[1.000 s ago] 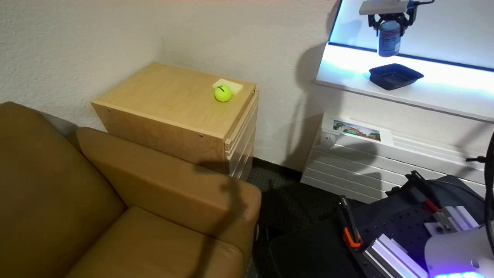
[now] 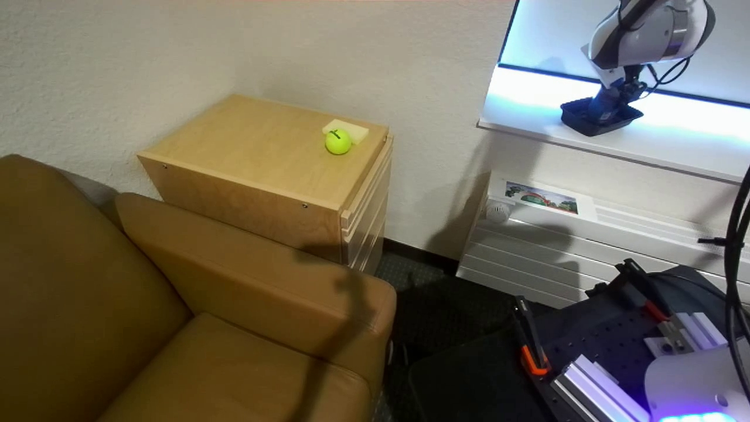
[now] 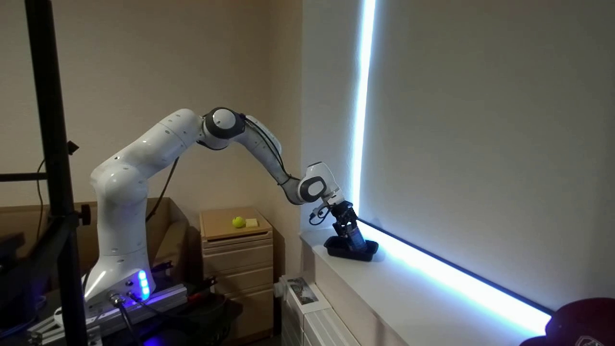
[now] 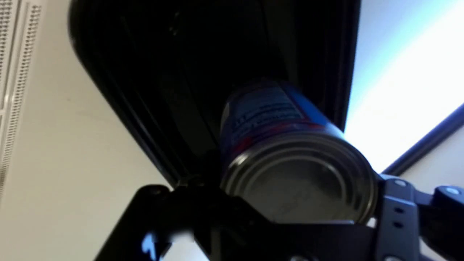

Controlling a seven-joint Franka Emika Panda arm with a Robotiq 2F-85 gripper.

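A blue tin can (image 3: 357, 239) leans at a slant in the black tray (image 3: 335, 252) on the windowsill. My gripper (image 3: 347, 227) reaches down over that tray and is shut on the can. In the wrist view, the can's round metal end (image 4: 300, 187) faces the camera, with a dark finger at its left and a grey one at its right, both seemingly against it. Its blue-and-red label (image 4: 265, 115) points into the tray (image 4: 143, 126). Whether the can's far end touches the tray floor is too dark to tell.
Bare windowsill (image 3: 403, 288) extends along the window toward a dark red object (image 3: 582, 323). Below the sill stands a white radiator (image 2: 520, 246). A wooden cabinet (image 2: 246, 147) carries a yellow-green ball (image 2: 338, 142) and a pale yellow block (image 2: 357, 133). A brown sofa (image 2: 260, 274) sits beside it.
One second ago the can hung upright in my gripper above the tray. Now both are lower and tilted, with the can inside the tray, which stands in the same place.
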